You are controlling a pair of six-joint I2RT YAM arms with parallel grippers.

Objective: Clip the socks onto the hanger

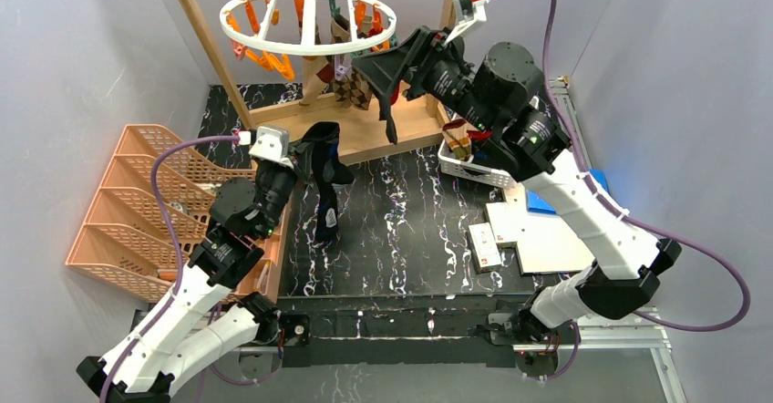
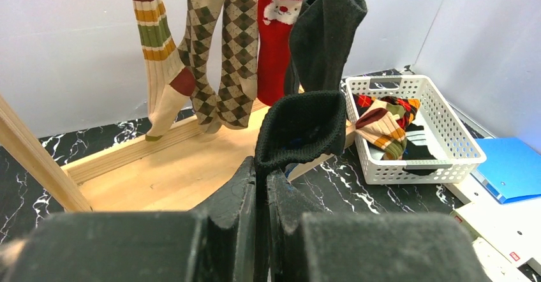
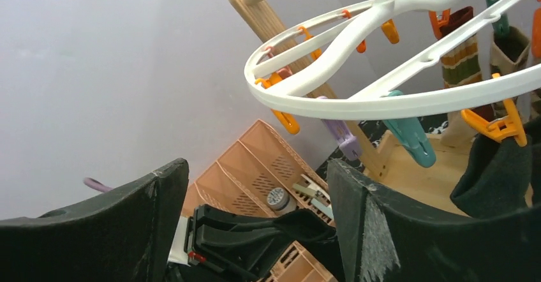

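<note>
The white round hanger carries orange, red, purple and teal clips. Patterned socks, a red sock and a dark grey sock hang from it. My left gripper is shut on a black sock, whose cuff rises above the fingers; in the top view its foot dangles below. Beside the hanger's front right rim, my right gripper stands open, nothing between its fingers. A purple clip and a teal clip are close by its right finger.
A white basket at the right holds more socks. An orange compartment rack stands at the left, and white boxes lie right of centre. The wooden stand's post is an obstacle; the front middle of the table is clear.
</note>
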